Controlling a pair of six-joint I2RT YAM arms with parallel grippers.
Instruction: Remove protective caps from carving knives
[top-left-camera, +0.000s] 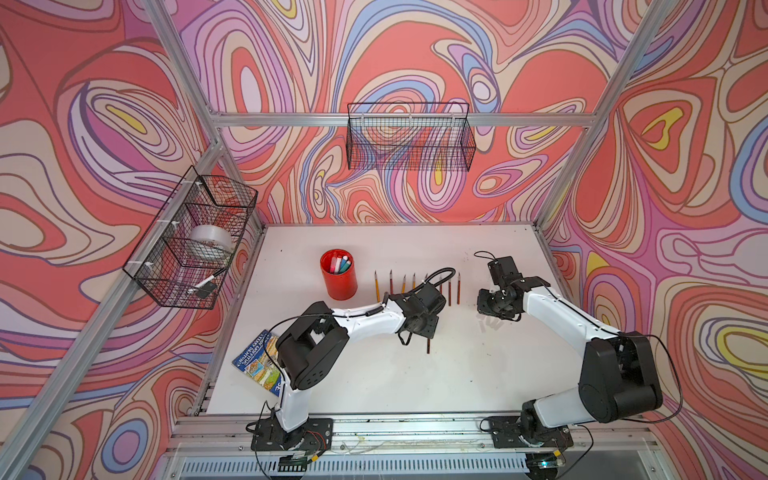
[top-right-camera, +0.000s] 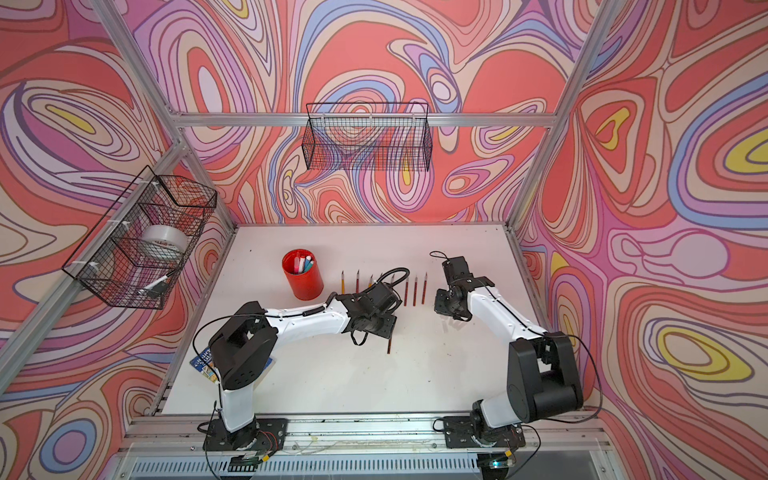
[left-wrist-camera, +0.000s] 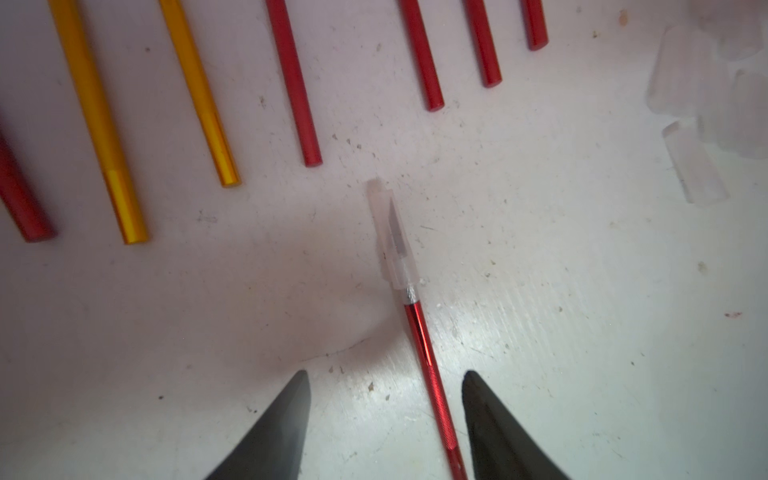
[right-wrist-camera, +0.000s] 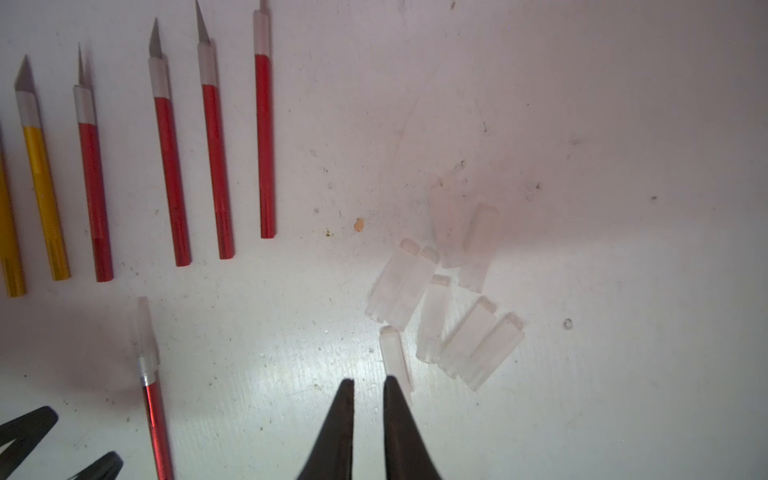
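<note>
One red carving knife (left-wrist-camera: 429, 364) lies apart from the row, its blade covered by a clear cap (left-wrist-camera: 393, 240). My left gripper is open above it, the red handle running between its fingers, nearer the right one, without visible grip. Uncapped knives with red (right-wrist-camera: 169, 160) and yellow (right-wrist-camera: 40, 184) handles lie side by side, blades pointing away. My right gripper stands part open with a narrow gap, holding nothing. Its fingertips reach the near end of a loose clear cap (right-wrist-camera: 394, 356) in the right wrist view; whether they touch it cannot be told.
Several clear caps (right-wrist-camera: 480, 336) are heaped loosely to the right of the knives. A red cup (top-left-camera: 339, 281) with markers stands at the back left, and a blue booklet (top-left-camera: 257, 360) lies at the front left. The table's front middle is bare.
</note>
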